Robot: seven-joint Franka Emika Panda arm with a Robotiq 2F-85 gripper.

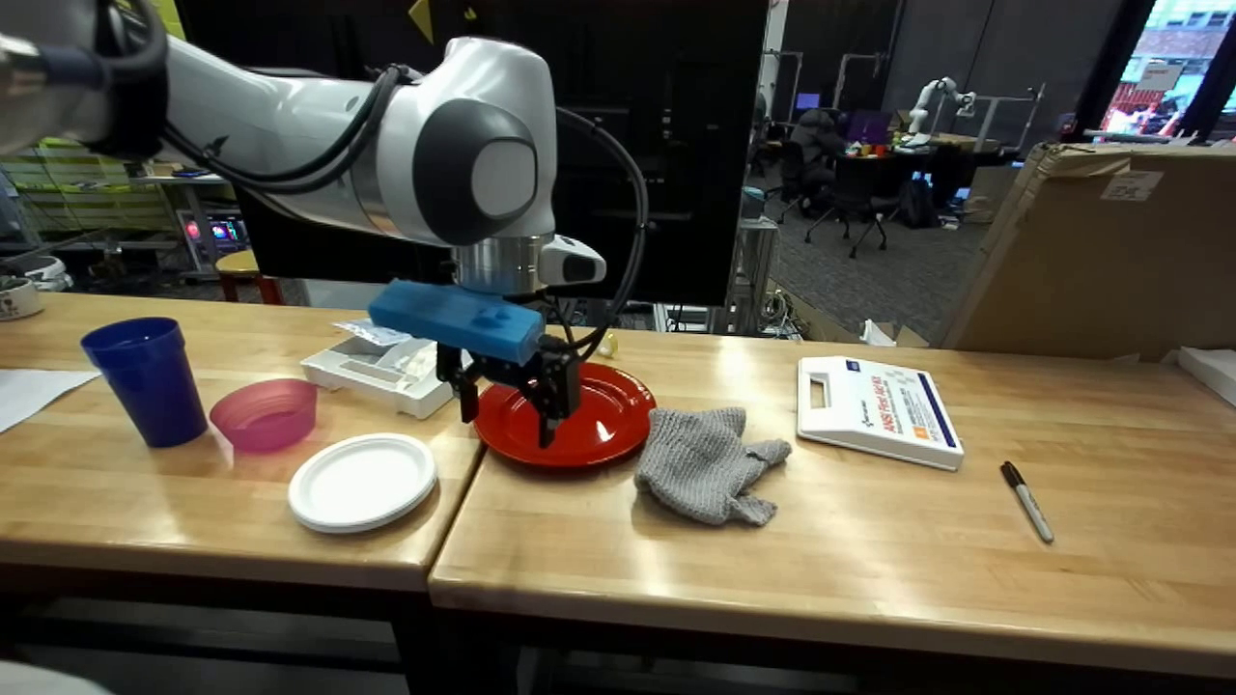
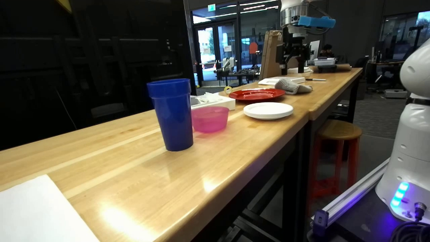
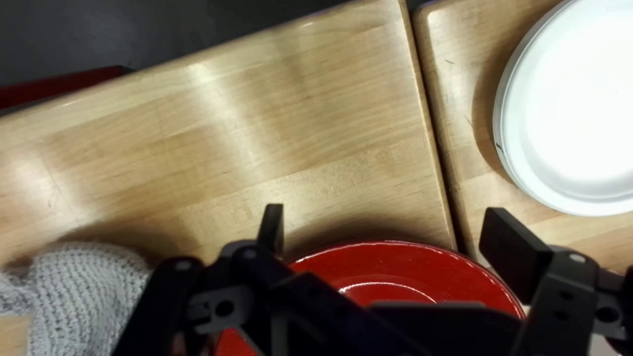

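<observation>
My gripper (image 1: pixel 507 427) hangs above the left part of the red plate (image 1: pixel 620 407), its fingers wide apart with nothing between them. In the wrist view the two fingertips frame the near rim of the red plate (image 3: pixel 409 261) and bare wood. A crumpled grey knit cloth (image 1: pixel 701 469) lies just right of the red plate. To the left, across the seam between two tabletops, sits a white plate (image 1: pixel 362 481). Behind that one stand a translucent pink bowl (image 1: pixel 266 417) and an upright blue cup (image 1: pixel 146 382).
An open white box (image 1: pixel 373 369) with small contents sits behind the white plate. Farther right lie a white first-aid case (image 1: pixel 875 411) and a marker (image 1: pixel 1026 500). Bare table spreads in front of the cloth and case. A large cardboard box (image 1: pixel 1101 249) stands at the back right.
</observation>
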